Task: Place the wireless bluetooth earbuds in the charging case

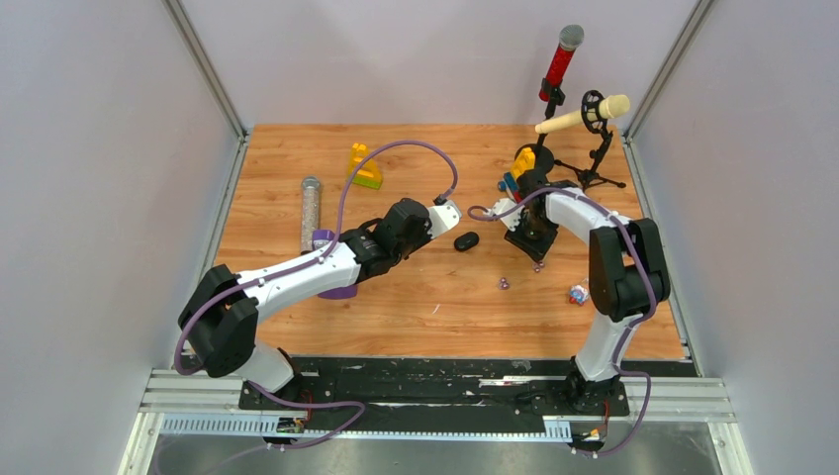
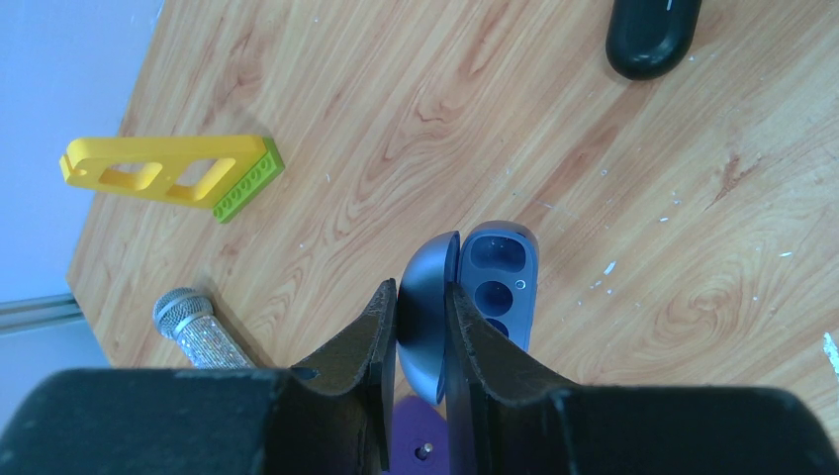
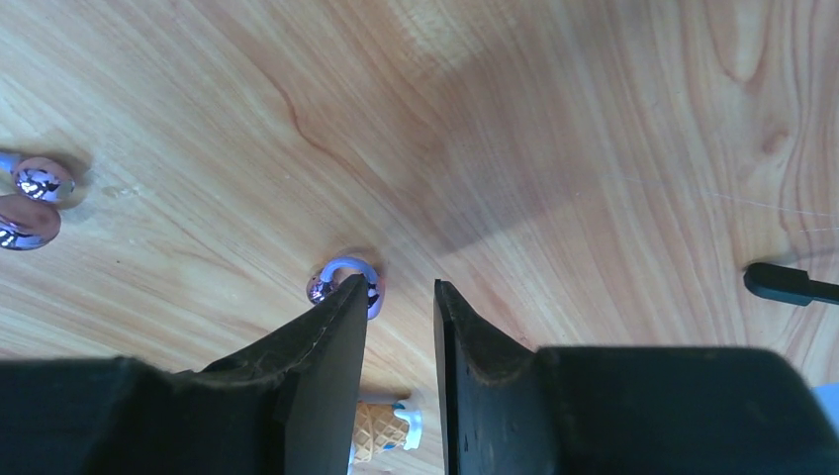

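My left gripper is shut on the opened blue charging case (image 2: 502, 269), gripping it by its lid; the hollows of the case face up. One earbud (image 3: 346, 282), shiny with a lilac loop, lies on the table beside the left finger of my right gripper in the right wrist view. That gripper is partly open above the wood, and nothing is between its fingers. The other earbud (image 3: 35, 203) rests at the left edge of that view. From above, the earbuds show as small dots, one (image 1: 538, 266) just in front of the right gripper and another (image 1: 504, 284) nearer the left.
A black oval object (image 1: 466, 241) lies between the arms. A small figure keyring (image 1: 579, 294) lies at the right. The yellow toy (image 1: 365, 166), silver microphone (image 1: 311, 215) and purple object (image 1: 338, 292) are at the left. A tripod stand (image 1: 591, 148) fills the back right corner.
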